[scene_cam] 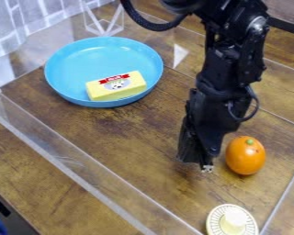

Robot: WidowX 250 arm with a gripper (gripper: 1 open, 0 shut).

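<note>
The black gripper (197, 154) hangs low over the wooden table, just left of an orange fruit (245, 155). It looks shut, with nothing visible between its fingers, though the tips are dark and hard to make out. A yellow packaged block (125, 85) lies in a light blue bowl (78, 60) at the upper left. A small white round object (231, 221) with a pale centre sits at the front right.
Clear plastic walls or edges run along the left and right. The wooden table (113, 147) is bare in the middle and front left, between the bowl and the gripper.
</note>
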